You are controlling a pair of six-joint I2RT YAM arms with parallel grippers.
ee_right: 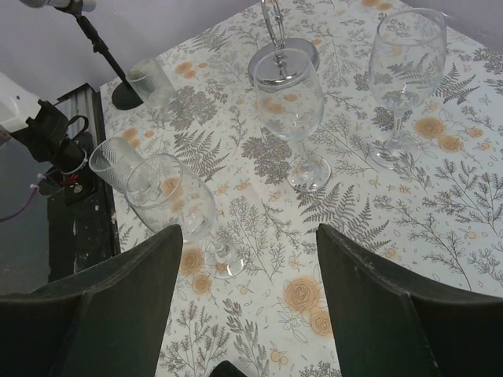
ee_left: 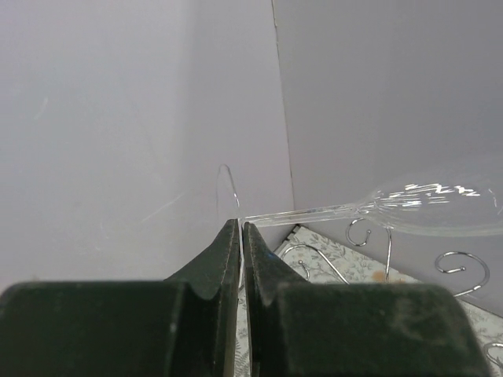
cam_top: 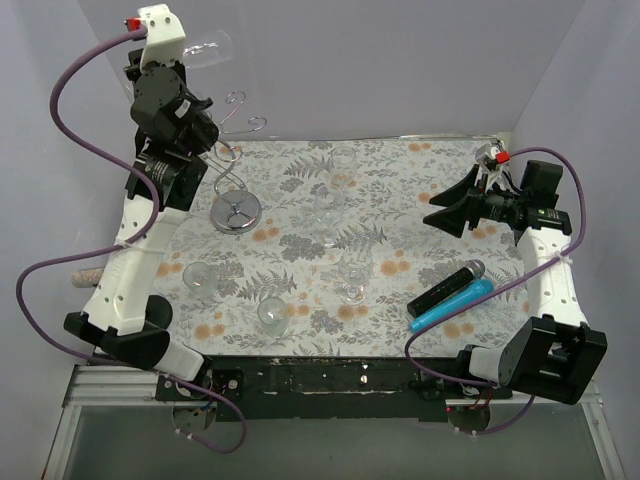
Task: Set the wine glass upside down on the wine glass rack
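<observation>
My left gripper is shut on the wine glass (ee_left: 440, 198), its fingertips at the foot and the near end of the stem. The clear glass lies sideways, its bowl pointing right in the left wrist view. From above, its bowl (cam_top: 208, 50) shows high at the back left, over the rack's far side, partly hidden by the left arm. The wire wine glass rack (cam_top: 236, 210) has a round metal base and curled arms (ee_left: 464, 271), which show below the glass. My right gripper stands open and empty over the right side of the table.
Upright wine glasses (cam_top: 355, 275) stand mid-table. Two tumblers (cam_top: 273, 316) are at the front left. A black microphone (cam_top: 445, 290) and a blue one (cam_top: 452, 305) lie at the front right. Free cloth lies at the back right.
</observation>
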